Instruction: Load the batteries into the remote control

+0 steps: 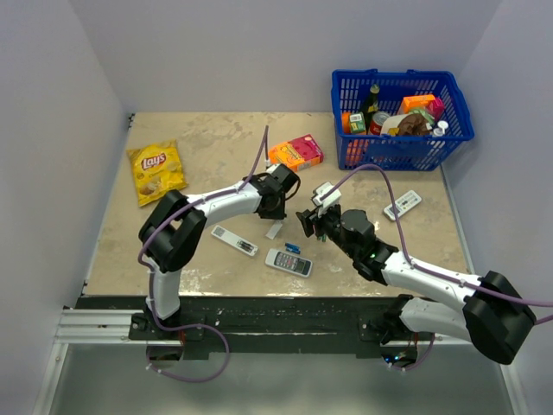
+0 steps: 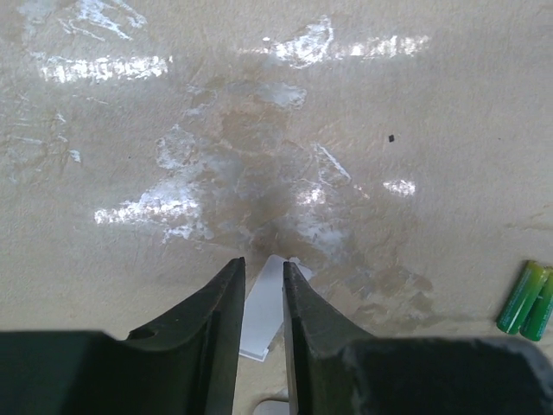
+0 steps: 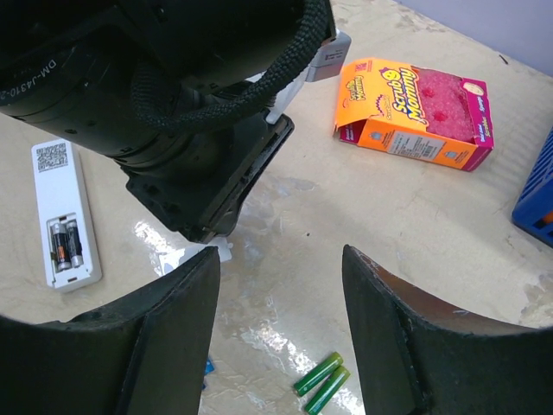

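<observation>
A white remote (image 1: 234,240) lies with its back up; in the right wrist view two dark batteries (image 3: 67,245) sit in its open compartment. Its small white cover (image 2: 262,316) lies flat on the table, seen past the fingertips of my left gripper, which is part open and empty. Two green batteries (image 3: 320,380) rest side by side on the table, just ahead of my right gripper, open with a wide empty gap. Blue batteries (image 1: 292,248) lie between the cover and a grey-fronted remote (image 1: 289,263).
Another white remote (image 1: 403,204) lies at the right. A Scrub Mommy box (image 1: 296,153), a Lay's bag (image 1: 156,172) and a filled blue basket (image 1: 402,156) stand farther back. Both grippers are close together over the table's middle.
</observation>
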